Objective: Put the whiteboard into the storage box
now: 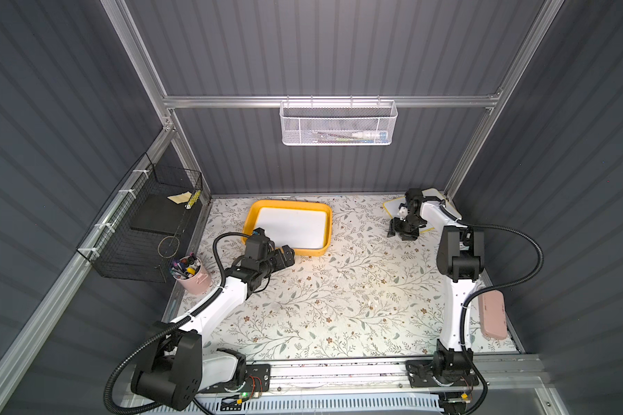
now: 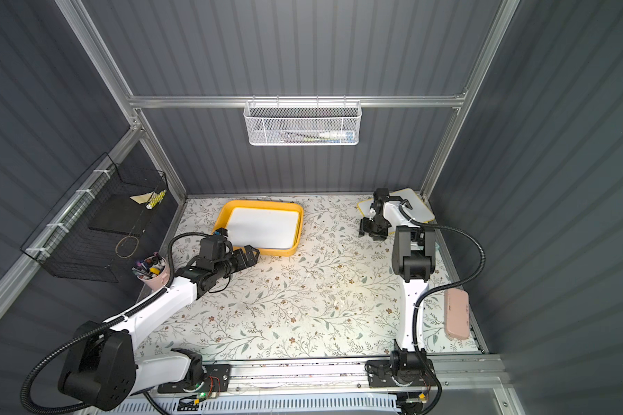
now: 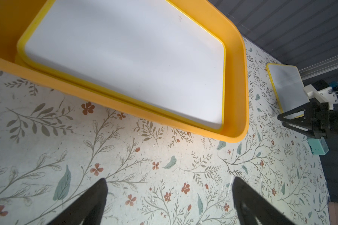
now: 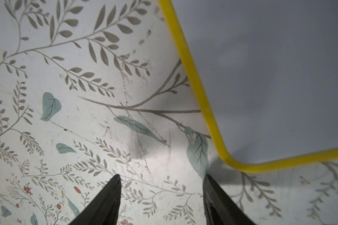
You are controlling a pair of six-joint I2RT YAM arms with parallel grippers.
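Note:
An orange storage box [image 1: 327,228] lies at back left, a yellow-edged white board [image 1: 288,227] inside it. Another yellow-edged whiteboard [image 4: 266,82] lies on the table at back right, partly under the right arm. My right gripper is low over the table just off that board's corner, fingers apart with nothing between them. My left gripper stands open just in front of the box, nothing held.
A pink pen cup [image 1: 193,280] stands at left, a pink case [image 1: 493,314] at front right. A black wire basket [image 1: 117,256] hangs on the left wall, a white mesh basket [image 1: 338,124] on the back wall. The table's middle is clear.

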